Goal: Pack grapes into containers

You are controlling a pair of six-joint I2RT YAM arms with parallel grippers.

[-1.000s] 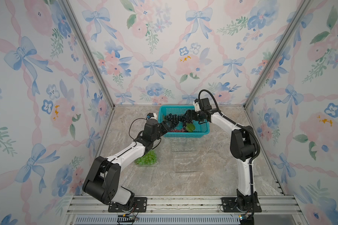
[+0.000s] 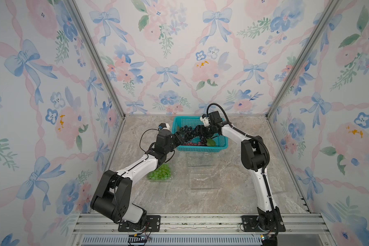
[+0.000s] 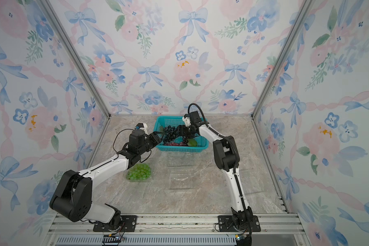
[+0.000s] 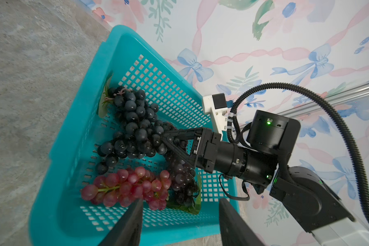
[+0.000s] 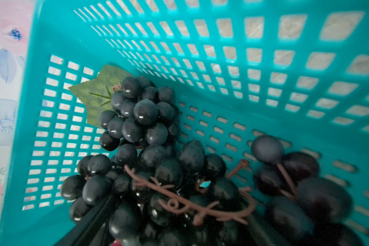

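Note:
My right gripper reaches down into the teal basket [image 2: 198, 150], its fingers [image 5: 88, 223] spread on either side of a black grape bunch [image 5: 164, 209] with a brown stem. Whether they press on the grapes cannot be told. My left gripper stands open and empty at the basket's left front. Another black bunch [image 5: 145, 110] with a leaf lies in a basket corner; red grapes [image 4: 131, 186] rest along the front. Green grapes [image 2: 162, 172] sit in a clear container below the left arm. Two clear containers [image 2: 201, 159] are in front of the basket.
Farther right on the table, another clear container [image 3: 252, 182] shows faintly. The patterned wall stands close behind the basket. Bare table [image 2: 233, 180] lies between the clear containers and the right arm's base.
My right gripper has moved left and lower into the basket, onto the black grapes. The basket has shifted slightly. My left arm has stayed nearly still.

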